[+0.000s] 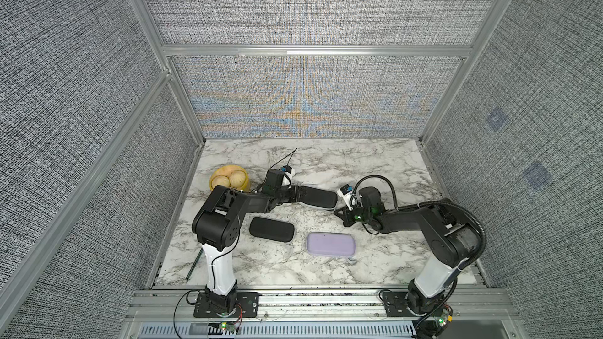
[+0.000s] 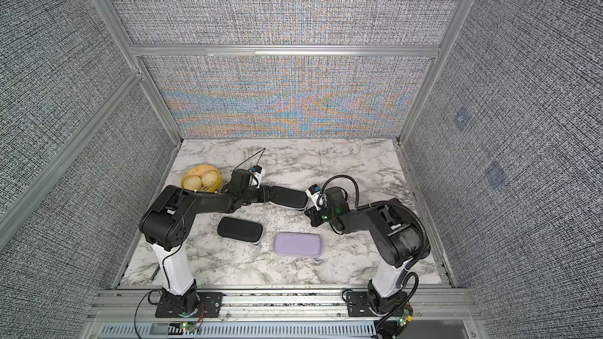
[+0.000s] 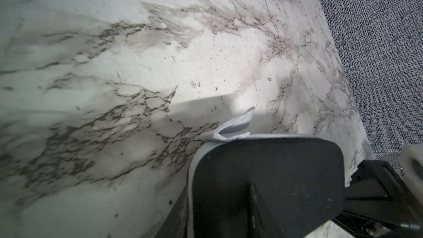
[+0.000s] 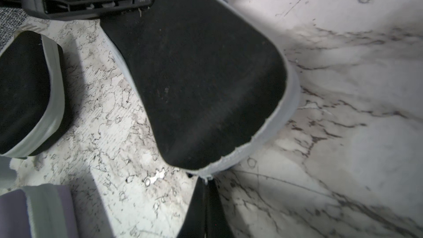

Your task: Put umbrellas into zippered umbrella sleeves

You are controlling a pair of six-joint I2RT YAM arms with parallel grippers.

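Observation:
My left gripper is shut on one end of a black sleeve with a pale grey zipper edge, held near the middle of the table. In the left wrist view, a grey fabric tab sticks out from the sleeve's side. At the sleeve's far end, my right gripper is shut, its fingertips right at the pale zipper tape. A tiny pale bit shows at the tips; whether a zipper pull is pinched there is unclear. A second black sleeve and a lilac sleeve lie flat in front. No umbrella is recognisable.
A yellow bowl with pale round items stands behind the left arm. Near the left edge lies a thin dark rod. Bare marble tabletop spreads at the back and right.

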